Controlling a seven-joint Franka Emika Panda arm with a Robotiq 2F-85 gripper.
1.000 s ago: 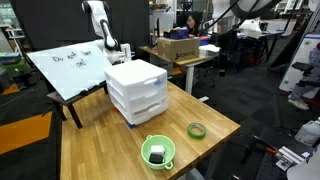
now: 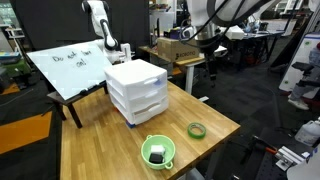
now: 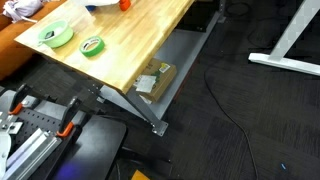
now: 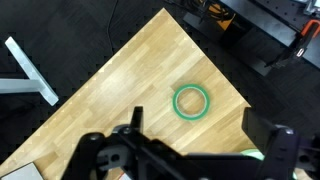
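A green tape ring [image 2: 197,131] lies flat on the wooden table, near its right edge in exterior view 1. To its left stands a green two-handled bowl [image 2: 158,150] with a white item and a dark item inside. In the wrist view my gripper is open, its dark fingers spread wide. The tape ring [image 4: 178,103] appears in the gap between them, on the tabletop below, with nothing held. In exterior view 1 the white arm [image 2: 199,14] reaches in high at the top. Exterior view 2 shows the ring [image 3: 92,46] beside the bowl [image 3: 62,38], without the gripper.
A white drawer unit [image 2: 138,90] stands on the table behind the bowl. Bare wood [image 2: 100,140] spreads to the left. A cardboard box [image 3: 155,80] sits under the table, and dark floor lies beyond the edge.
In exterior view 1 the arm has moved left and looks larger, still high above the table. The ring, bowl and drawer unit have stayed put.
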